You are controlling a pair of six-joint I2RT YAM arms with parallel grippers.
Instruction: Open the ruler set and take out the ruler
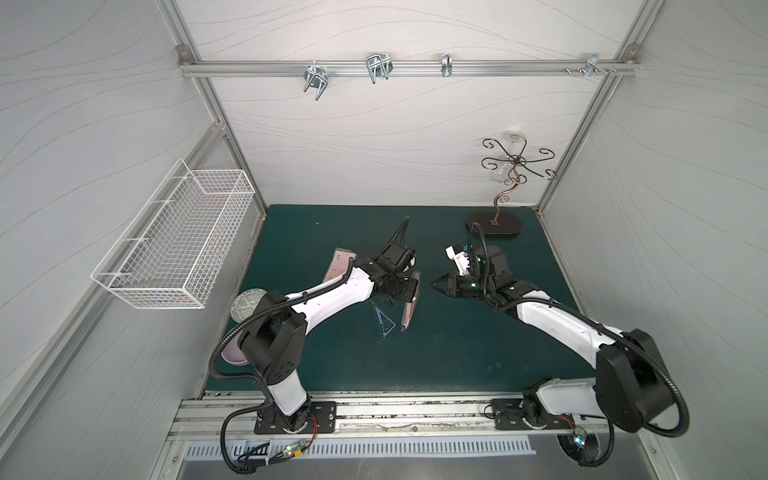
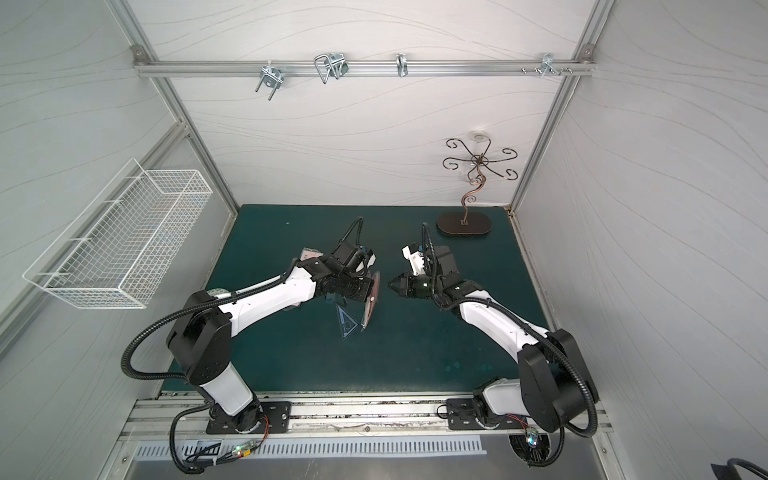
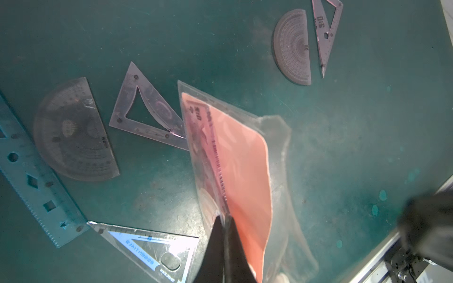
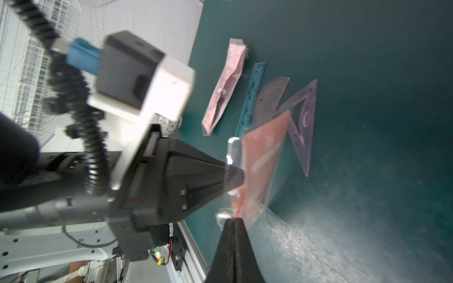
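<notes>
A clear pouch with a pink card inside (image 3: pixel 245 174) hangs upright over the table. In the left wrist view, a pinkish strip with ruler markings (image 3: pixel 207 136) shows inside it. My left gripper is shut on the pouch's thin plastic edge. My right gripper is shut, with nothing showing between its fingers; in the top left view a gap separates it from the pouch. On the table are a blue stencil ruler (image 3: pixel 35 181), a grey protractor (image 3: pixel 75 132), a pinkish set square (image 3: pixel 141 125) and a clear set square (image 3: pixel 155 250).
Another protractor (image 3: pixel 293 49) and narrow set square (image 3: pixel 325 37) appear at the top of the left wrist view. A second pink-backed package (image 4: pixel 225 85) lies beyond the blue ruler. An ornate metal stand (image 1: pixel 493 224) occupies the back right corner. The table's front right is clear.
</notes>
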